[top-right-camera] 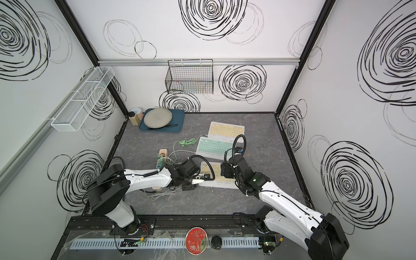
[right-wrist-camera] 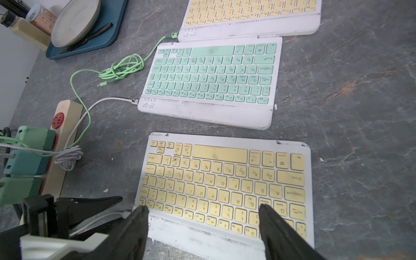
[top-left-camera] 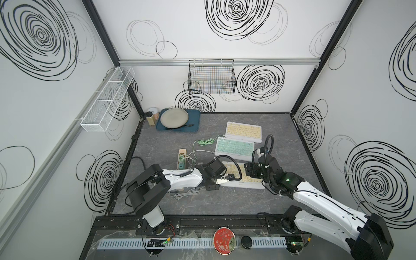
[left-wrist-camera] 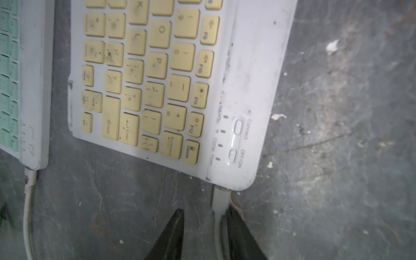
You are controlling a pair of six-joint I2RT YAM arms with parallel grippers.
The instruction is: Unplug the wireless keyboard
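Note:
The near keyboard [right-wrist-camera: 227, 182], white with yellow keys, lies flat on the table. In the left wrist view its white cable plug [left-wrist-camera: 221, 199] sits in the port at the keyboard's corner. My left gripper is open just beyond that corner, with the cable close to one of its fingers [left-wrist-camera: 240, 236]. From the right wrist view, the white cable [right-wrist-camera: 97, 218] appears between or under the left fingers; which of these, I cannot tell. My right gripper is open over the same keyboard, its fingers wide apart and nothing gripped.
Behind lies a green-keyed keyboard [right-wrist-camera: 212, 73] with a white cable, then another yellow-keyed keyboard [right-wrist-camera: 251, 15]. A power strip [right-wrist-camera: 67, 114] with several adapters stands at left, near a coiled green cable [right-wrist-camera: 125, 67]. A blue tray [top-left-camera: 194, 117] bears a plate.

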